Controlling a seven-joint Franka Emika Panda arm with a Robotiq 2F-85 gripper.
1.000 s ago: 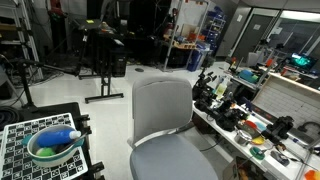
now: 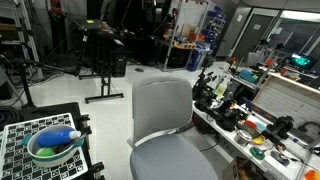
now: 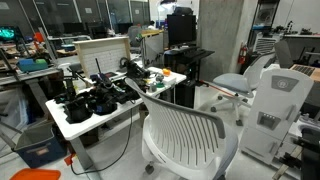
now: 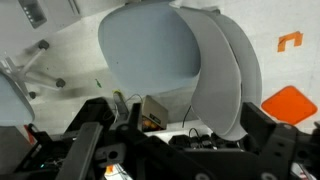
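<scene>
A grey office chair stands in the middle of exterior view 1, its backrest (image 2: pixel 163 107) upright over the seat (image 2: pixel 172 158). In exterior view 2 the chair's pale backrest (image 3: pixel 185 135) fills the lower middle. From above, the wrist view shows a grey-blue seat (image 4: pixel 150 48) and curved backrest (image 4: pixel 222 80). Along the bottom of that view are the black parts of my gripper, open, with its two sides wide apart and nothing held between them. A bowl (image 2: pixel 55 146) with a blue item in it rests at lower left in exterior view 1.
Beneath the bowl lies a black-and-white gridded surface (image 2: pixel 15 150). A white table (image 3: pixel 100 120) crowded with black equipment runs behind the chair. An orange-red flat piece (image 4: pixel 290 104) lies on the floor. Open floor (image 2: pixel 112 115) shows left of the chair.
</scene>
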